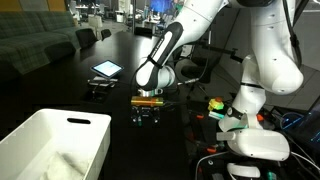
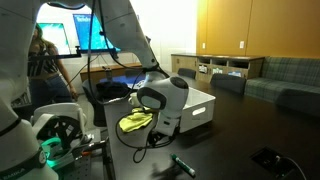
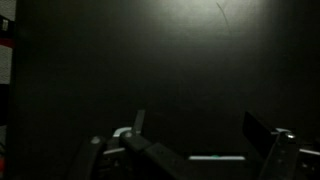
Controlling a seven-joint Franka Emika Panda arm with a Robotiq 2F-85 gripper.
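A slim, pen-like object (image 2: 183, 164) with a greenish tint lies on the dark table in exterior view 2. From the wrist camera, a pale strip (image 3: 217, 158) shows low in the picture, between the gripper's two sides; it is part of the gripper itself. My gripper is open, its fingers wide apart and nothing held between them. Exterior view 1 has the gripper (image 1: 147, 103) low over the table near its middle. The exact height above the object is hard to judge.
A white open box (image 1: 58, 138) stands at the left of exterior view 1. Behind the arm lies a tablet-like panel (image 1: 107, 69) with dark items near it. Yellow cloth (image 2: 136, 120) shows beside the arm in exterior view 2. Much of the dark tabletop is bare.
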